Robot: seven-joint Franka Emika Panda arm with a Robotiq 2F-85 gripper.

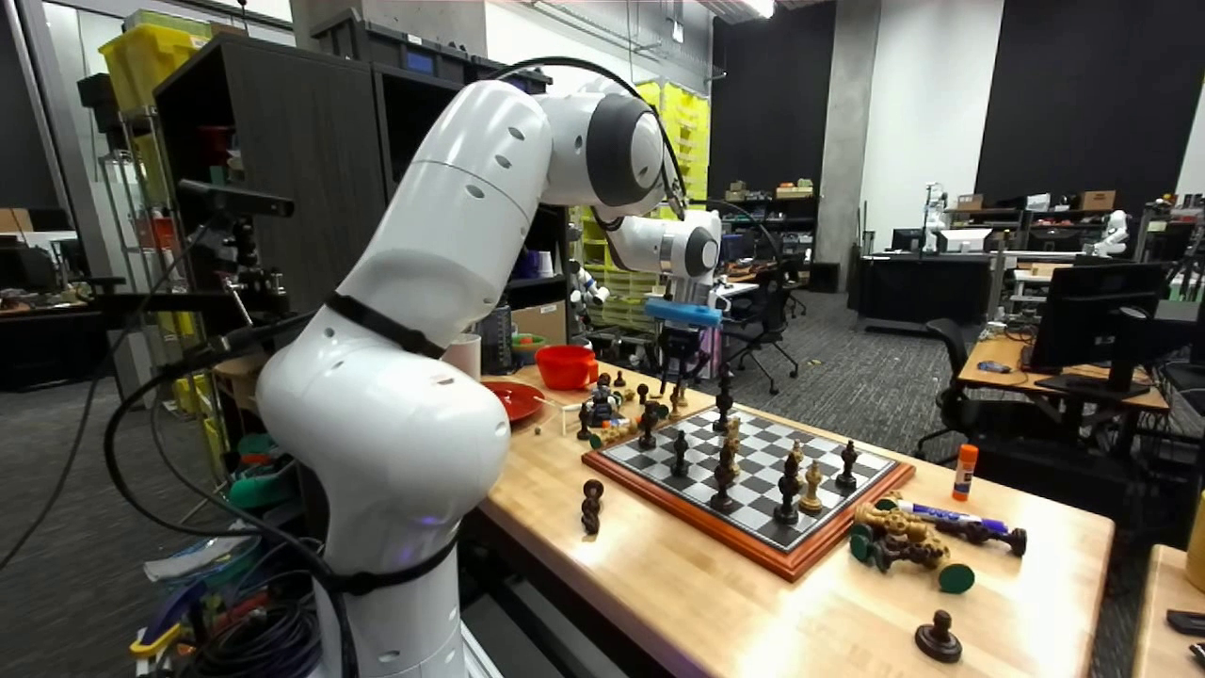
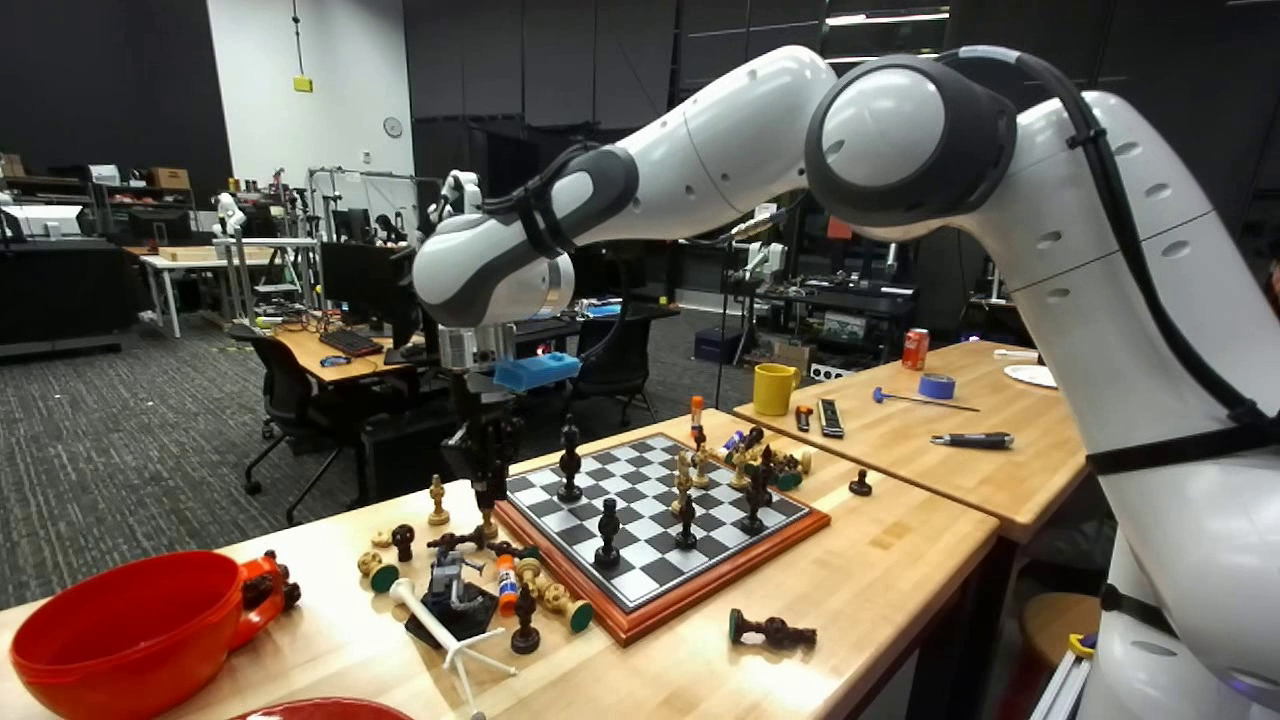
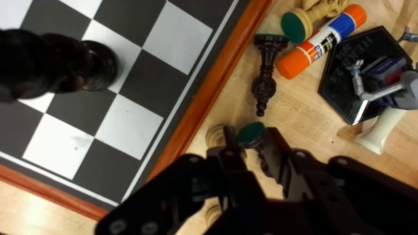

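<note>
My gripper points down at the table just off the chessboard's edge, its fingers part open. Between them shows the green base of a dark chess piece (image 3: pixel 265 164) lying on its side; whether either finger touches it I cannot tell. A tan piece (image 3: pixel 215 135) stands close outside the left finger. Another dark piece (image 3: pixel 264 86) lies a little farther up in the wrist view. The chessboard (image 2: pixel 654 504), with a reddish wooden rim, carries several upright dark and tan pieces.
Near the gripper lie a glue stick (image 3: pixel 323 41) and a black plaque (image 3: pixel 362 74) with a small grey figure. A red pot (image 2: pixel 126 636) stands at the table's end. Loose pieces crowd the board's far right side (image 1: pixel 904 537). The front table strip is mostly clear.
</note>
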